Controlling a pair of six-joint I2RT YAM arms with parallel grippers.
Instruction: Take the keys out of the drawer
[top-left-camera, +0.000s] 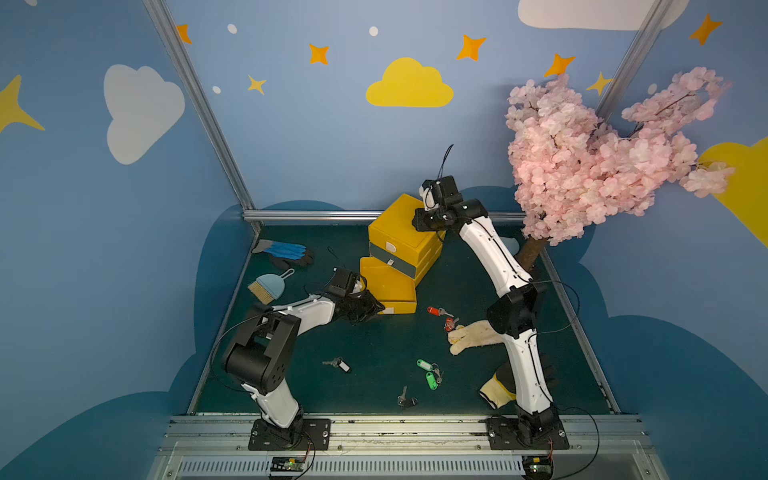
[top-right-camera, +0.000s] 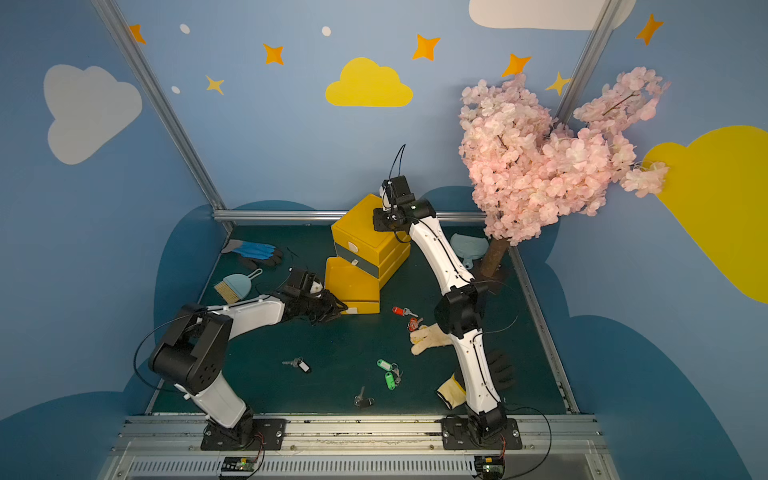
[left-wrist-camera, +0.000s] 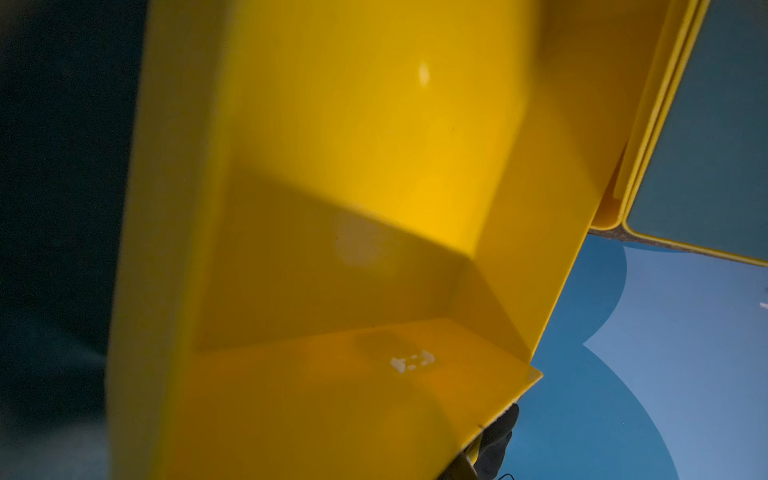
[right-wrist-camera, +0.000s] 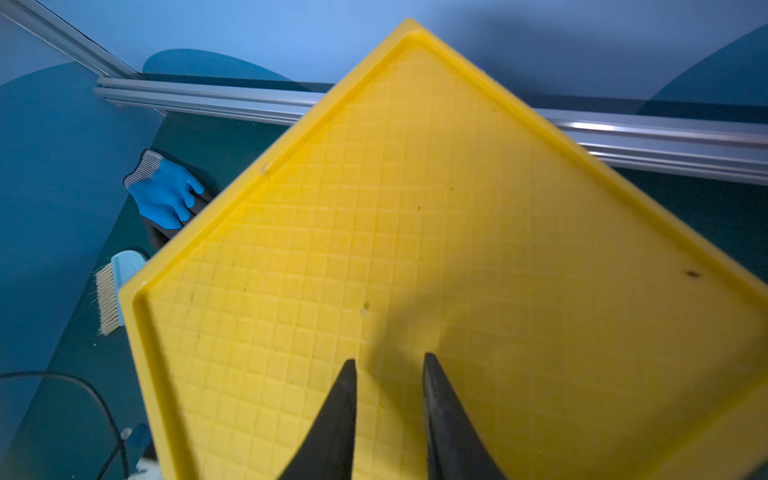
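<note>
The yellow drawer (top-left-camera: 388, 280) sticks out from the bottom of the yellow cabinet (top-left-camera: 404, 224), and its interior looks bare in the left wrist view. At the drawer's front left corner is my left gripper (top-left-camera: 374, 307); its fingers do not show in its wrist view. Above the cabinet's top (right-wrist-camera: 448, 200) stands my right gripper, fingers apart and nothing between them. On the green floor lie keys with a red tag (top-left-camera: 436, 310), a red patterned tag (top-left-camera: 450, 324), green tags (top-left-camera: 430, 374), a white tag (top-left-camera: 343, 365) and a black fob (top-left-camera: 408, 401).
Blue gloves (top-left-camera: 284, 252) and a brush (top-left-camera: 269, 286) lie at the back left. A cream glove (top-left-camera: 473, 336) and a black-yellow glove (top-left-camera: 499, 389) lie partly under the right arm. A blossom tree (top-left-camera: 568, 168) fills the back right. The front middle floor has free room between keys.
</note>
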